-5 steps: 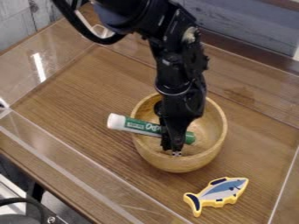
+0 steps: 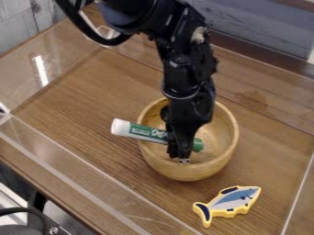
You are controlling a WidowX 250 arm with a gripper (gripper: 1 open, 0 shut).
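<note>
A black arm reaches down from the top, its gripper (image 2: 182,147) low inside a round wooden bowl (image 2: 215,157). The gripper is shut on a white and green tube (image 2: 135,129), which lies slanted across the bowl with its white end over the left rim. The fingertips are partly hard to make out against the tube and the bowl.
A yellow-edged fish-shaped object (image 2: 227,204) with a blue and white top lies in front of the bowl to the right. The wooden table (image 2: 68,119) is clear to the left and behind. A light grey wall stands at the upper left, with black cable at the lower left.
The scene looks much the same as a second ago.
</note>
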